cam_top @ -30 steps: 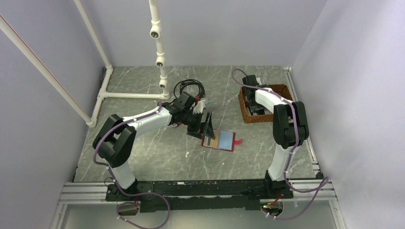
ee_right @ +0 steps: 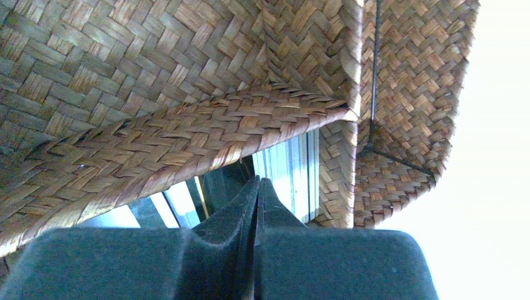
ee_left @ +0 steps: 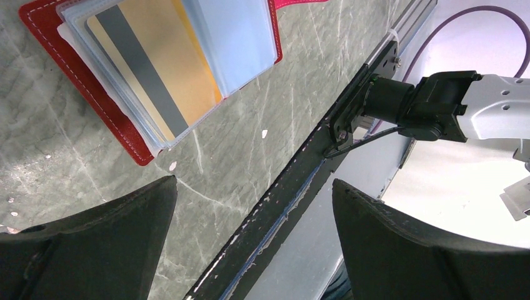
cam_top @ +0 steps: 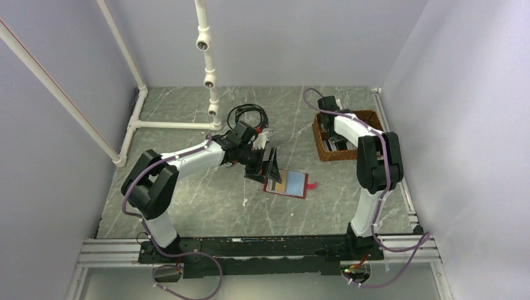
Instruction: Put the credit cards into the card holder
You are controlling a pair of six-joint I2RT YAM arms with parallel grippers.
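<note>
The red card holder (ee_left: 134,140) lies open on the table below my left gripper. Behind a clear sleeve in it sits a gold card (ee_left: 165,53) with a grey stripe. My left gripper's fingers are wide apart and empty. In the right wrist view, my right gripper is shut, its tips pressed together with no card between them. A dark card face (ee_right: 228,181), the VIP card, shows just left of the tips, outside them. A stack of upright cards (ee_right: 284,165) stands right behind and beside them. The fingers hide the stack's lower part.
The woven basket (cam_top: 323,150) surrounds the cards, and its folded rim (ee_right: 187,147) runs close above my right fingertips. More cards with light faces (ee_right: 181,201) stand farther left inside. Coiled black cable (cam_top: 253,109) lies behind the left arm. Table front is clear.
My right gripper just snapped shut among the cards in the woven basket and caught none of them.
</note>
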